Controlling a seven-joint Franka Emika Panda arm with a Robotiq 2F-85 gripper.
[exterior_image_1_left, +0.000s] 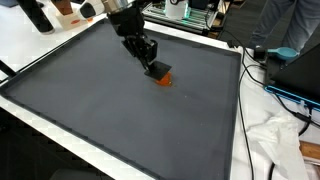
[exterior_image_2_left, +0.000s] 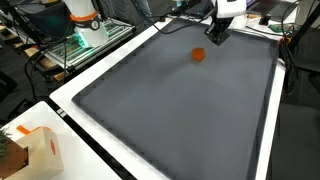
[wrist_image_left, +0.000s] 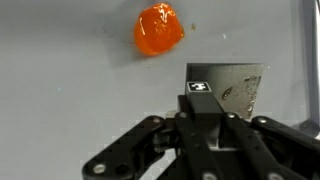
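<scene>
An orange, glossy, rounded object (wrist_image_left: 158, 30) lies on the grey board, apart from my gripper in the wrist view. My gripper is shut on a flat dark square piece (wrist_image_left: 240, 82), which spreads out beyond the fingertips to the right. From exterior view 1 the dark square piece (exterior_image_1_left: 158, 70) looks tilted and partly covers the orange object (exterior_image_1_left: 165, 80). In exterior view 2 the orange object (exterior_image_2_left: 198, 55) sits near the back of the board, with the gripper to its right and the held piece hard to make out.
Much of the grey board (exterior_image_1_left: 110, 95) is bare, with a raised rim around it. A white cloth (exterior_image_1_left: 272, 140) lies off its right side in exterior view 1. Cables run beyond the board's edge. An orange-and-white device (exterior_image_2_left: 85, 25) stands at the left of exterior view 2.
</scene>
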